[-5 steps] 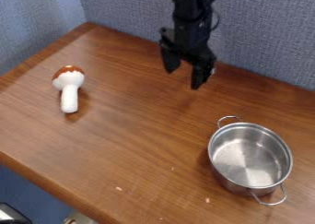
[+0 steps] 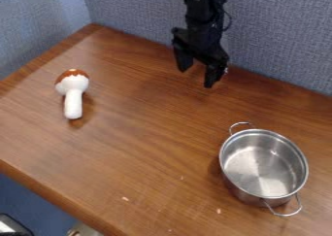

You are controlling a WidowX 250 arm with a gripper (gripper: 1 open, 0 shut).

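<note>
My dark gripper [image 2: 199, 63] hangs from the top centre, low over the back part of the wooden table [image 2: 155, 152]; its two fingers are apart. A white mushroom-shaped object with a red-brown cap [image 2: 73, 92] lies at the left, well away from the gripper. A steel pot [image 2: 263, 164] with two wire handles stands at the front right.
A grey padded wall [image 2: 285, 36] runs behind the table. The middle of the table is clear. The table's edge borders blue at the lower left.
The gripper has shifted slightly right and back, and looks sharper now than one second ago. The pot and mushroom-shaped object have not moved.
</note>
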